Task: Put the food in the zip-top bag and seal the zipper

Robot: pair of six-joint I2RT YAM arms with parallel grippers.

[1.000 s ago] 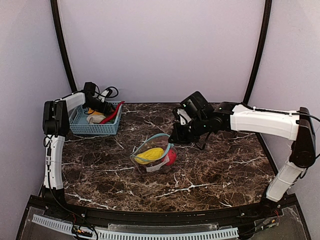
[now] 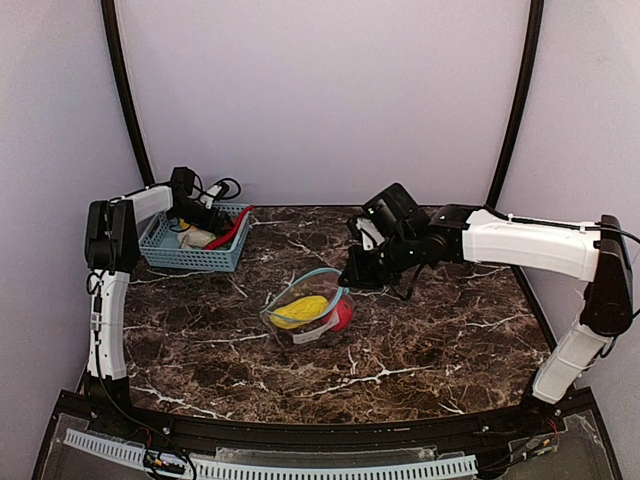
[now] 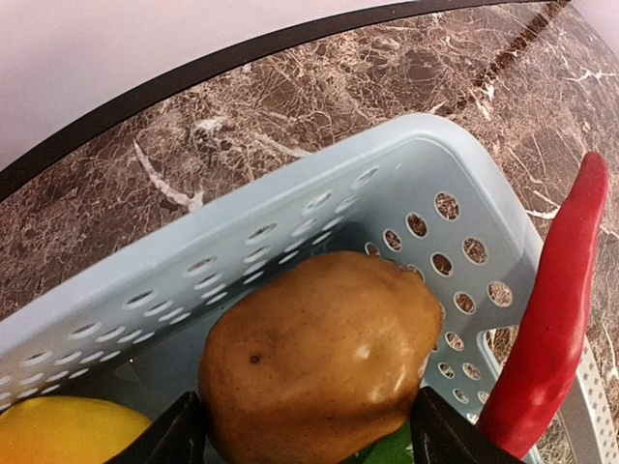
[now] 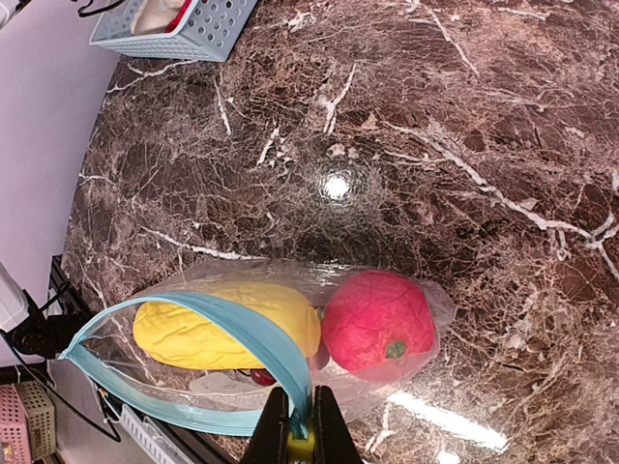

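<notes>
In the blue basket, a brown potato [image 3: 319, 348] lies between the spread fingertips of my open left gripper, beside a red chili [image 3: 542, 319] and a yellow item [image 3: 68, 435]; something green shows beneath. The clear zip bag [image 2: 307, 310] lies on the counter with a yellow food [image 4: 213, 329] and a pink round food [image 4: 377, 319] inside, plus something small and dark red. My right gripper is shut on the light-blue zipper edge of the bag, holding the mouth raised.
The basket [image 2: 190, 258] stands at the back left, by the wall. Bare marble counter [image 2: 430, 360] surrounds the bag, with free room in front and at the right.
My left gripper and the basket's contents have shifted slightly in the top view. The right arm and the bag look unchanged.
</notes>
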